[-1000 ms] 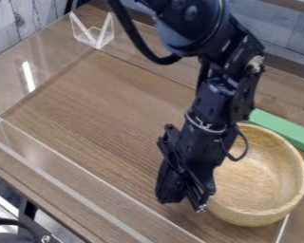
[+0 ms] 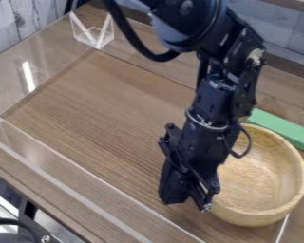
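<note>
The black robot arm reaches down over the wooden table (image 2: 91,123), its gripper (image 2: 186,190) low at the near left rim of a tan round bowl (image 2: 266,185). The gripper looks shut; whether anything is between its dark fingers cannot be made out. The arm hides part of the bowl's left side.
A green bar (image 2: 281,130) lies behind the bowl at the right. A clear plastic stand is at the back left. The table's left and middle are clear. Its near edge runs along the lower left.
The arm and gripper have shifted very slightly, with the upper arm a little higher. The bowl looks unchanged.
</note>
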